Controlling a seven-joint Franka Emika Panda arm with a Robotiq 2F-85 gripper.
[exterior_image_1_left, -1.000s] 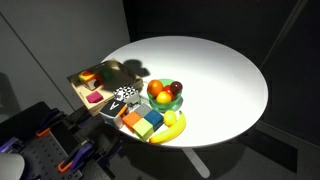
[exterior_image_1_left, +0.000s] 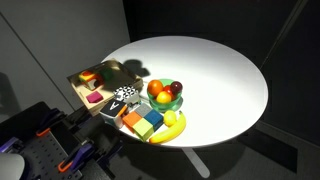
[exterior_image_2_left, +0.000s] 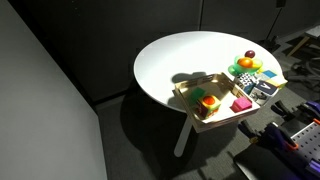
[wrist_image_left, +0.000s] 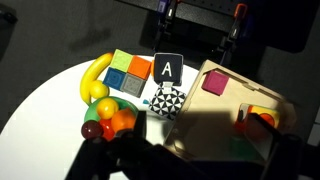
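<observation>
In the wrist view, two dark finger shapes of my gripper stand wide apart at the bottom edge, with no object visible between them. The gripper is high over the white table (exterior_image_1_left: 220, 70), apart from everything on it. A shallow wooden tray (wrist_image_left: 203, 106) holds a pinkish-red block (wrist_image_left: 215, 82), a yellow-orange block with red on it (wrist_image_left: 262, 124) and a green piece (exterior_image_2_left: 197, 95). Beside the tray are a checkered block (wrist_image_left: 167, 101) and a block marked A (wrist_image_left: 168, 68). A green bowl (exterior_image_1_left: 177, 103) contains several fruits, including an orange (exterior_image_1_left: 155, 87).
Several coloured blocks, among them an orange block (wrist_image_left: 138, 67) and a blue block (wrist_image_left: 132, 84), sit between the A block and a banana (exterior_image_1_left: 169, 129). A lemon (wrist_image_left: 99, 89) rests near the bowl. The far part of the table is bare.
</observation>
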